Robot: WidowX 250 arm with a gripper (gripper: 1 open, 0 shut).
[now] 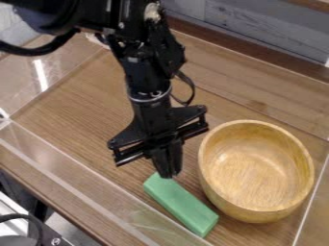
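My black gripper (167, 156) hangs over the wooden tray floor, shut, its tips just above and behind the upper end of a green block (183, 206). Nothing shows between the fingers. The green block lies at the front, beside a large yellow bowl (257, 165) on the right.
The wooden floor (71, 115) is clear to the left and behind the arm. A raised wall runs along the back, and clear edging borders the front left. A black cable is at the lower left corner.
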